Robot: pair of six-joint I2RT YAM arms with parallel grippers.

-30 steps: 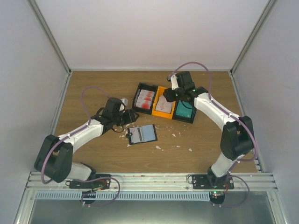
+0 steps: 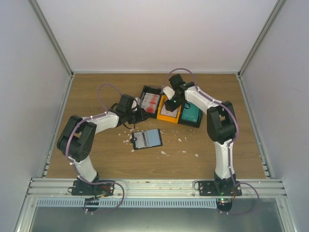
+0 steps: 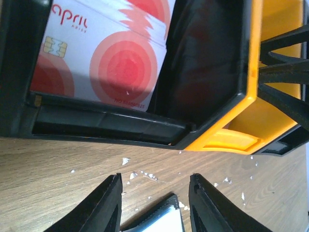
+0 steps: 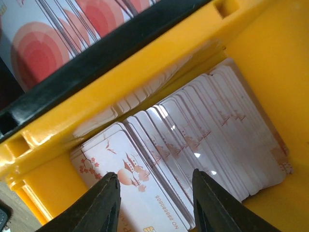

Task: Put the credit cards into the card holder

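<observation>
White cards with red circles (image 3: 123,65) lie in a black bin (image 3: 108,126). Beside it, pale cards with floral print (image 4: 140,179) overlap in a row inside a yellow bin (image 4: 36,183). The card holder (image 2: 147,139) lies on the table in front of the bins, its inside showing. In the left wrist view only one corner of the holder (image 3: 166,220) shows. My left gripper is part open by the black bin's near edge, nothing between its fingers. My right gripper hangs over the yellow bin's cards, part open and empty.
Right of the yellow bin stands another black bin with green cards (image 2: 191,112). Bin walls rise around the cards. Small white flecks (image 2: 163,152) dot the wood near the holder. The table's front and sides are clear.
Both arms have moved inward: the left gripper shifted right toward the black bin, the right gripper shifted left over the yellow bin. The bins and the holder have stayed put.
</observation>
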